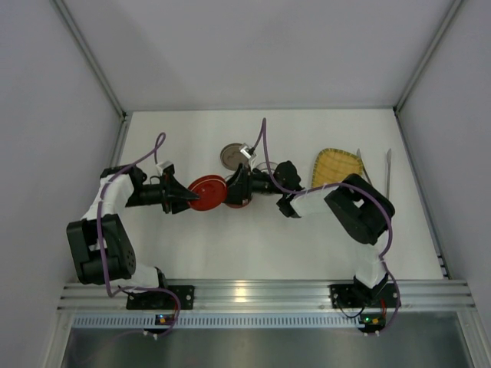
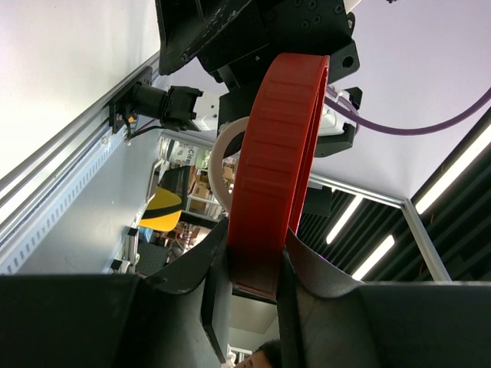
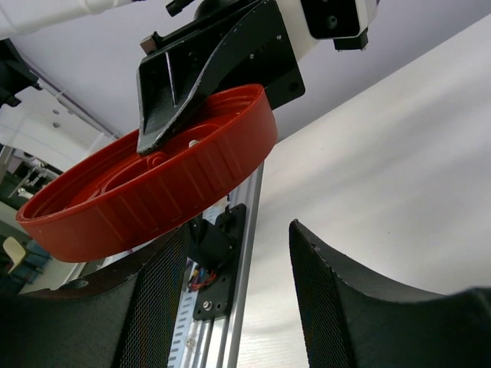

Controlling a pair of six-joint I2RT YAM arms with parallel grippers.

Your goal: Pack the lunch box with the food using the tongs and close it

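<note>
In the top view my left gripper is shut on the edge of a round red lid, held up clear of the table. Seen edge-on in the left wrist view, the lid stands between the fingers of that gripper. My right gripper is close beside the lid's right side. Its fingers are apart with nothing between them, and the lid lies beyond them at upper left. Beneath the right gripper, a container with a red part is mostly hidden.
A round brown-grey lid lies behind the grippers. Behind the right arm are a yellow cloth and thin utensils. The table is bare along its front.
</note>
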